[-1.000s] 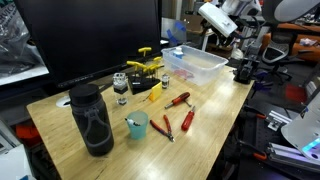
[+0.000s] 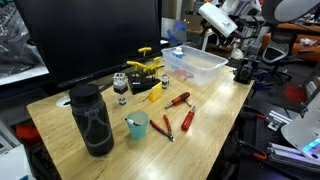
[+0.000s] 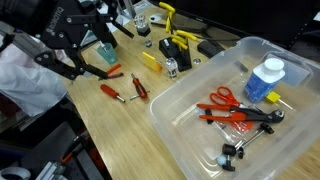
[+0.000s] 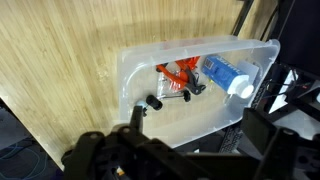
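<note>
My gripper (image 3: 118,54) hangs in the air with its fingers open and nothing between them. In exterior view 1 it is at the upper right, near the clear plastic bin (image 2: 210,75). From the wrist, the bin (image 4: 129,75) lies below, between and beyond the dark fingers. Inside it are a white bottle with a blue label (image 3: 267,76), red-handled scissors (image 3: 226,97), red-and-black pliers (image 3: 240,115), a yellow piece (image 3: 272,97) and several small dark parts (image 3: 229,150).
Left of the bin, a black water bottle (image 2: 92,122), a teal cup (image 2: 137,125), a red screwdriver (image 2: 178,100), other red-handled tools (image 2: 188,120) and yellow-handled hex keys in a black holder occupy the wooden table. Its front part is bare. A dark monitor (image 2: 95,40) stands behind.
</note>
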